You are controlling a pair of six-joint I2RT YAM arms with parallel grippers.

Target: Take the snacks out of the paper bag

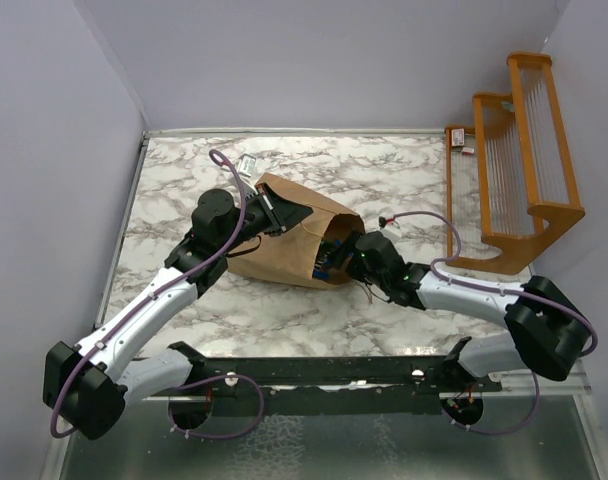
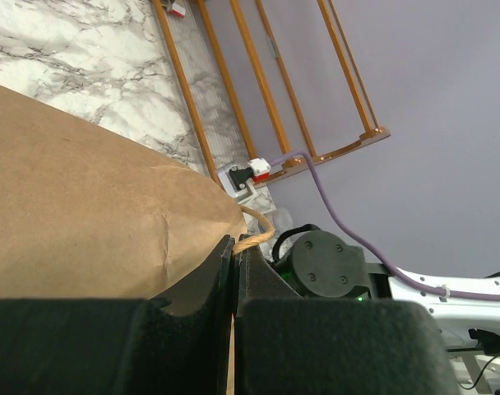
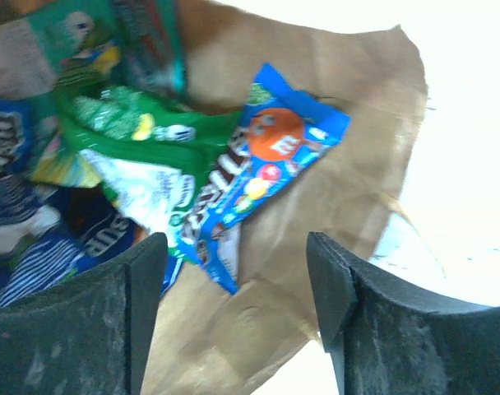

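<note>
The brown paper bag [image 1: 284, 255] lies on its side, its mouth toward the right arm. My left gripper [image 1: 308, 211] is shut on the bag's twisted paper handle [image 2: 256, 239] at the upper edge of the mouth. My right gripper is open at the mouth, its fingers apart with nothing gripped. Just past its fingertips, a blue M&M's packet [image 3: 262, 148] lies on the paper. Beside that are a green packet [image 3: 143, 123] and, farther left, dark blue packets [image 3: 36, 239]. In the top view the right gripper partly hides the blue packets [image 1: 325, 258].
A wooden rack [image 1: 534, 190] stands at the right, with a small white item [image 1: 457, 137] at its far corner. Bare marble tabletop [image 1: 414, 170] lies between bag and rack, and more is free in front of the bag.
</note>
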